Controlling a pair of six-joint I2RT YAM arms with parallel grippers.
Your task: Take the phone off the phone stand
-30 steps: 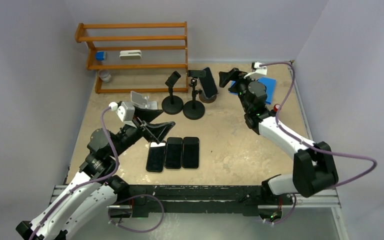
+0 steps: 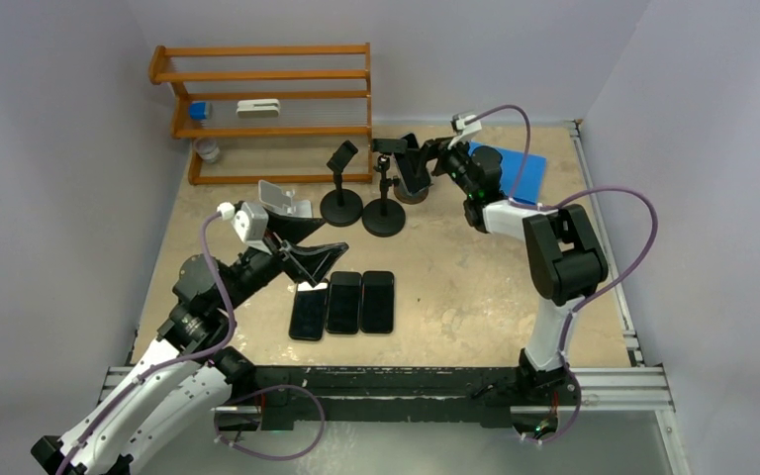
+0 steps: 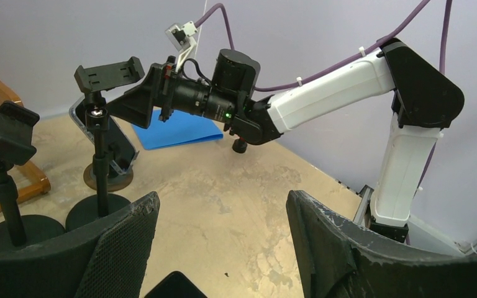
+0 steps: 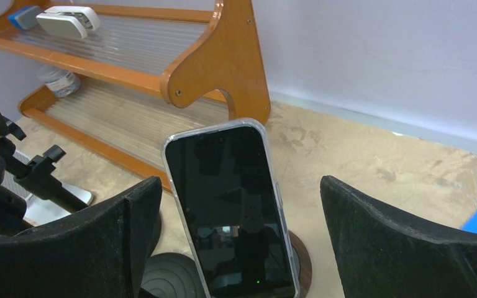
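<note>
A phone with a silver edge leans on a round-based stand at the back of the table, right of two black stands. My right gripper is open at the phone, one finger on either side of it in the right wrist view, seen from the side in the left wrist view. Whether the fingers touch it is unclear. My left gripper stands open over the left front of the table, nothing between its fingers.
Black stands and a small white stand are beside the wooden rack. Several phones lie at the front. A blue pad is at back right; the middle-right table is clear.
My right gripper has moved left to the phone on its stand, the arm swinging with it. The left arm has stayed put.
</note>
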